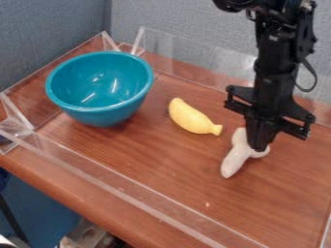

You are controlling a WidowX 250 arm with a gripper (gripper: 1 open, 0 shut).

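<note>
The black gripper (258,136) is lowered over a white mushroom-shaped object (235,160) at the right of the wooden surface, its tip covering the upper part of that object. The fingers look closed, though whether anything is between them is hidden. A yellow banana (195,119) lies just to the left, apart from the gripper.
A teal bowl (99,85) stands at the upper left. Clear plastic walls edge the wooden board (155,194). The front of the board is clear.
</note>
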